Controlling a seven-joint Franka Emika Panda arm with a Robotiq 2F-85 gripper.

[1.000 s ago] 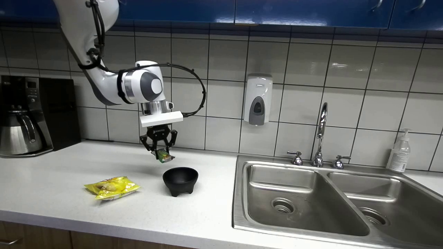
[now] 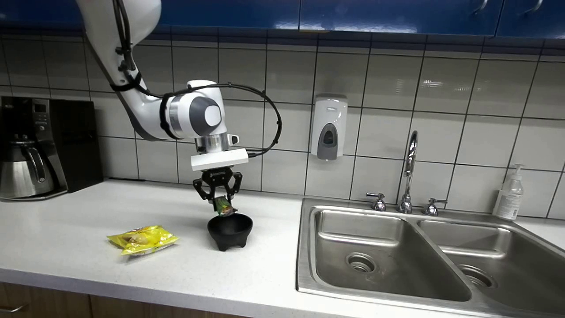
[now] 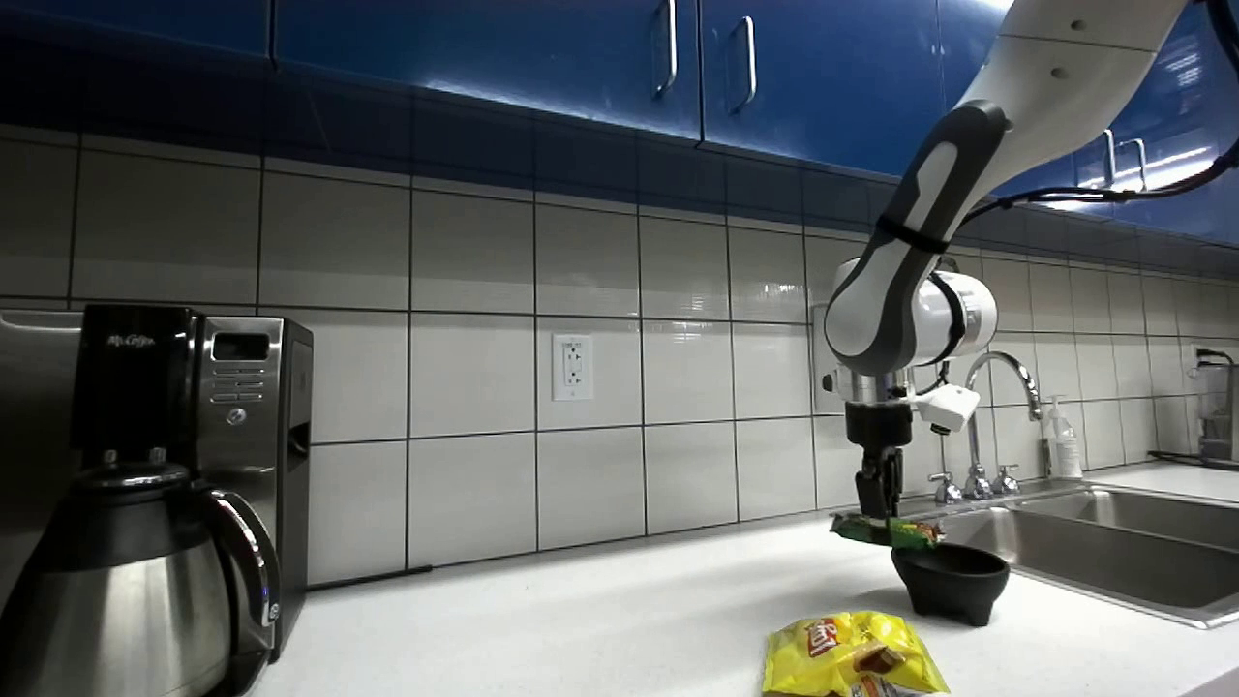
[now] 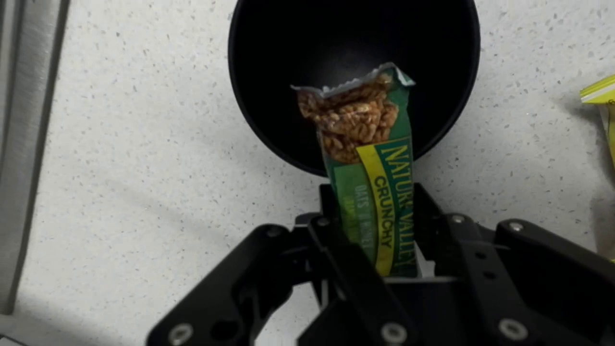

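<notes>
My gripper is shut on a green Nature Valley granola bar (image 4: 369, 135), with a finger on either side of the wrapper. In the wrist view the bar's far end reaches over the black bowl (image 4: 259, 118), while the held end lies outside the rim. From the first exterior view, the bar (image 2: 224, 206) hangs at the back edge of the bowl (image 2: 230, 233), slightly above it. Whether bar and rim touch, I cannot tell. The bowl appears empty inside, though the bar covers part of it.
A yellow chip bag (image 2: 141, 240) lies on the counter left of the bowl. To the right is a steel double sink (image 2: 304, 254) with a faucet (image 2: 408, 175). A coffee maker (image 2: 74, 143) stands far left. The front counter is clear.
My gripper has moved right and slightly lower, carrying the granola bar from behind and left of the bowl to its back rim. Bowl and chip bag have stayed put.
</notes>
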